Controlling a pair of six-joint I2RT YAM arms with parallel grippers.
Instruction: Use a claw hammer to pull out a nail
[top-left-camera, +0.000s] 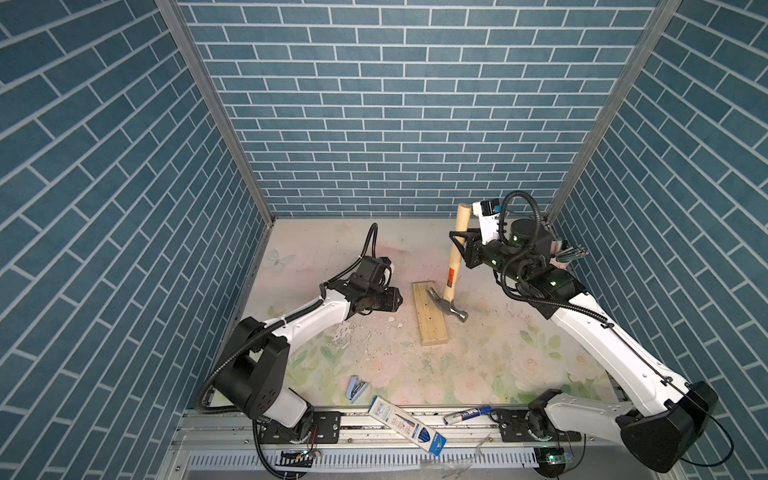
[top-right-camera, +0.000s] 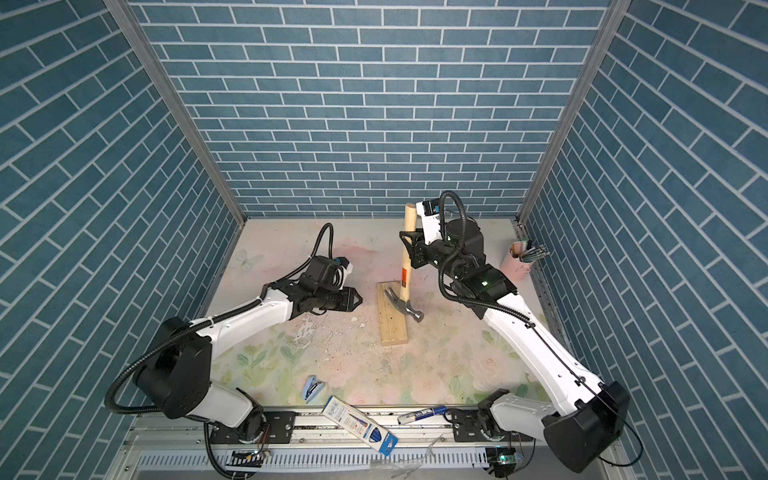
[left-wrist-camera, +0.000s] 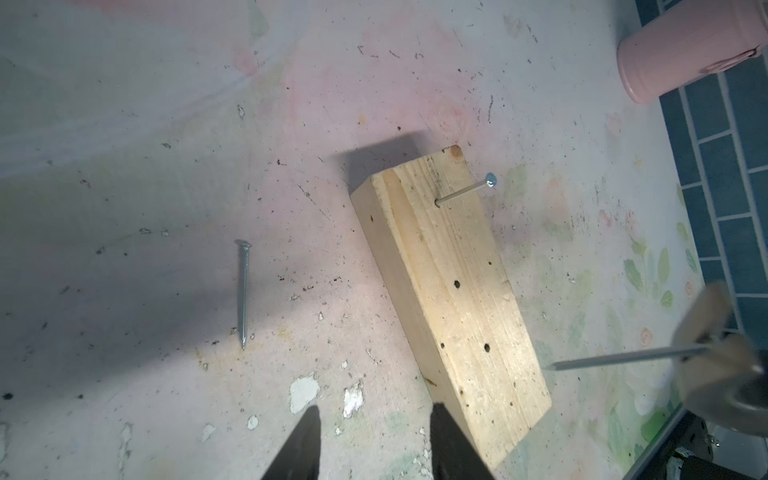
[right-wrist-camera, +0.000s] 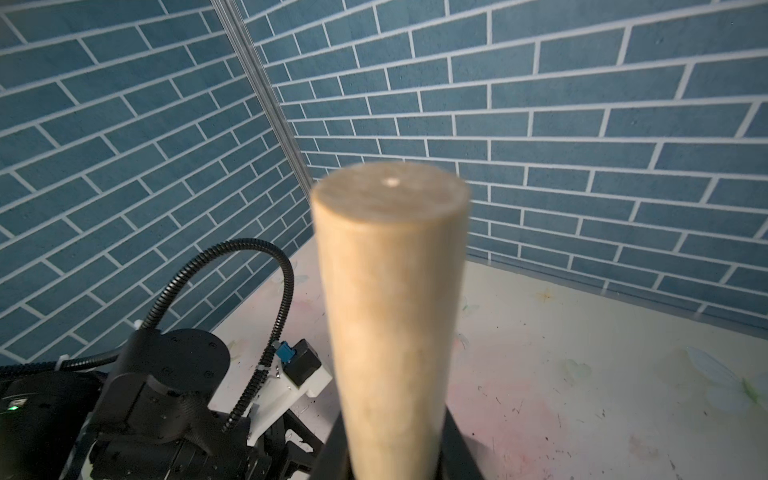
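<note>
My right gripper (top-left-camera: 459, 237) is shut on the upper wooden handle of the claw hammer (top-right-camera: 406, 276), held upright with its steel head (top-left-camera: 448, 306) low beside the pine block (left-wrist-camera: 448, 288). The handle's end (right-wrist-camera: 390, 304) fills the middle of the right wrist view. In the left wrist view a nail (left-wrist-camera: 464, 189) stands in the block's far end; another long nail (left-wrist-camera: 608, 357) shows by the blurred hammer head at the right. A loose nail (left-wrist-camera: 244, 292) lies on the table left of the block. My left gripper is open and empty, left of the block.
A pink cup (top-right-camera: 516, 264) with tools stands at the back right, behind my right arm. A stapler (top-left-camera: 357, 388), a packet (top-left-camera: 406, 424) and a blue marker (top-left-camera: 467, 414) lie along the front edge. The back of the table is clear but for the pink cup.
</note>
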